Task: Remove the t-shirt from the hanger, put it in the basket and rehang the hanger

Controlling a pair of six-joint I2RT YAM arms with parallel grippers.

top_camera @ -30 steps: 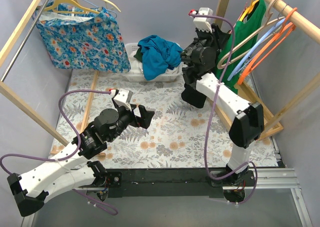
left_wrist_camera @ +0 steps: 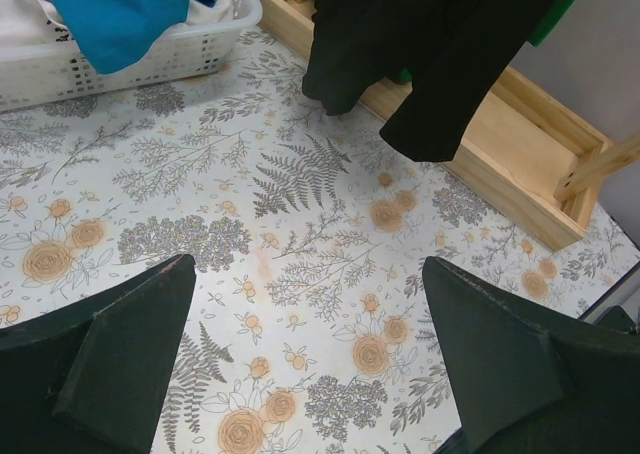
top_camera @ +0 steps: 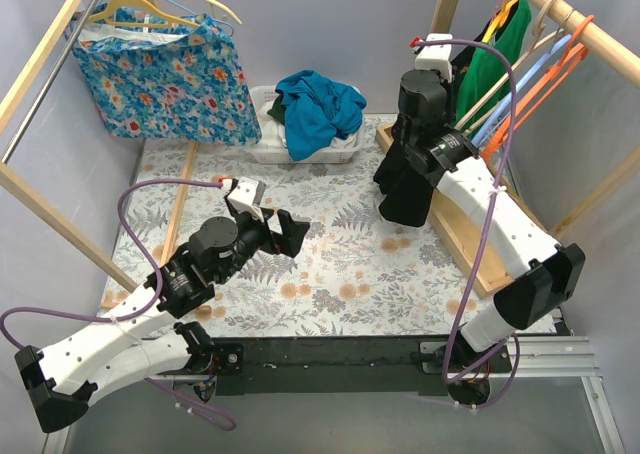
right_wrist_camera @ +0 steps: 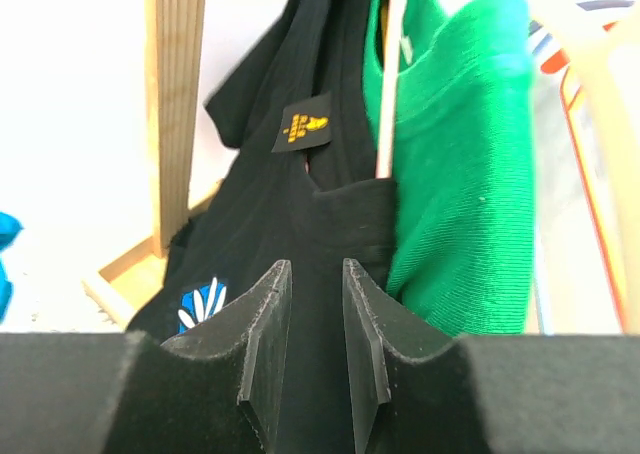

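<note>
A black t-shirt (top_camera: 405, 189) with a yellow print hangs among hangers at the right rack, its lower part over the wooden tray's edge; in the right wrist view it (right_wrist_camera: 245, 229) lies beside a pale hanger bar (right_wrist_camera: 390, 94) and a green garment (right_wrist_camera: 460, 154). My right gripper is shut close to the black fabric without holding it, mostly hidden by the arm from above. My left gripper (top_camera: 285, 236) stands open over the floor at centre left, with nothing between its fingers.
A white basket (top_camera: 262, 150) with teal clothing stands at the back. A blue floral garment (top_camera: 165, 84) hangs on the left rack. The patterned floor between the arms is clear. Orange and blue hangers (top_camera: 545, 94) crowd the right rail (top_camera: 600, 39).
My right arm has moved rightwards, toward the rail, and the black fabric's lower part has shifted right with it. The left arm has not moved.
</note>
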